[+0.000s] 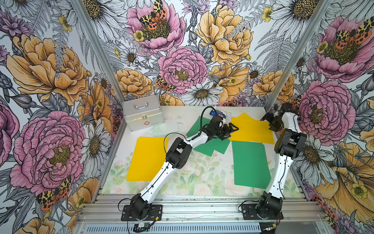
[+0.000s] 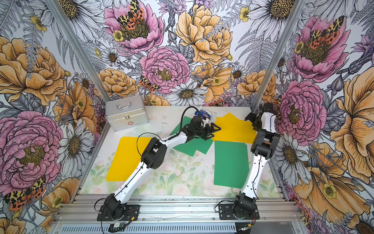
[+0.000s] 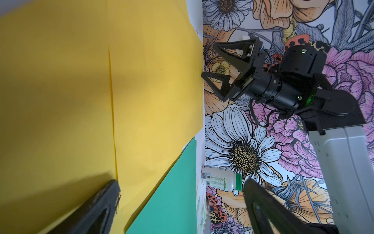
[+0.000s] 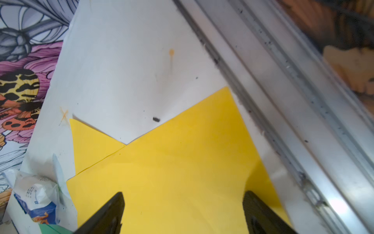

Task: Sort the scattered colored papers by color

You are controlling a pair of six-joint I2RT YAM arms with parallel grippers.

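Yellow papers [image 1: 251,129] lie overlapped at the back right of the table, one corner poking out behind. Green papers [image 1: 203,147] lie left of them, partly hidden under my left arm. A single green sheet [image 1: 250,163] is in front of the yellow papers, and a yellow sheet [image 1: 147,158] lies apart at the left. My left gripper [image 1: 234,131] is open at the left edge of the yellow papers, its fingers [image 3: 99,210] apart in the left wrist view. The right gripper is open over the right end of the yellow papers, nothing between its fingers.
A silver case [image 1: 143,113] stands at the back left. A white and blue packet [image 4: 37,197] sits at the back edge behind the papers. A metal rail [image 4: 249,101] borders the table's right side. The front middle of the table is clear.
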